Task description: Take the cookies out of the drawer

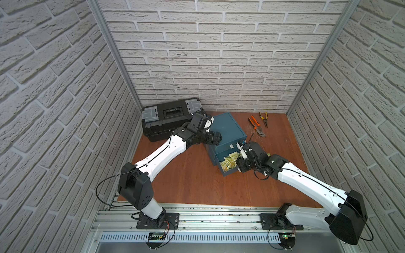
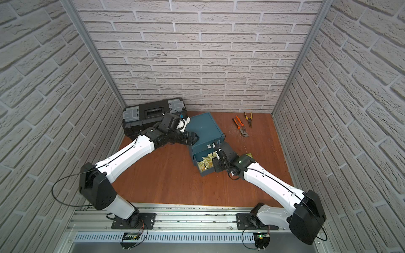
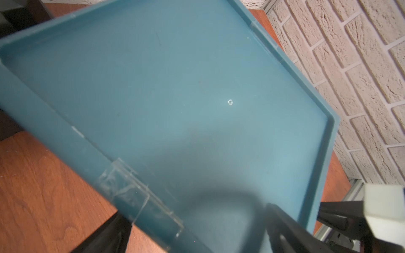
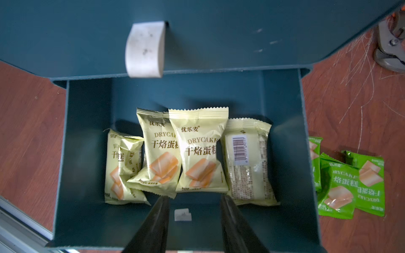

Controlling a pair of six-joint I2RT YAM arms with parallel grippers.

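Note:
Pale-yellow cookie packs (image 4: 199, 147) lie side by side in the pulled-out blue drawer (image 4: 291, 126); several are visible, one with its barcode up. Over the drawer's front part hovers my right gripper, fingers (image 4: 154, 227) apart and nothing between them, the packs lying farther in. Outside, on the table to the drawer's right, are green cookie packs (image 4: 338, 189). My left gripper stands open at the edge of the blue cabinet's top (image 3: 189, 105); whether it touches is unclear.
A black toolbox (image 1: 170, 116) stands at the back left. Pliers with orange handles (image 1: 256, 125) and yellow-handled pliers (image 1: 264, 120) lie at the back right. The table's front left is clear.

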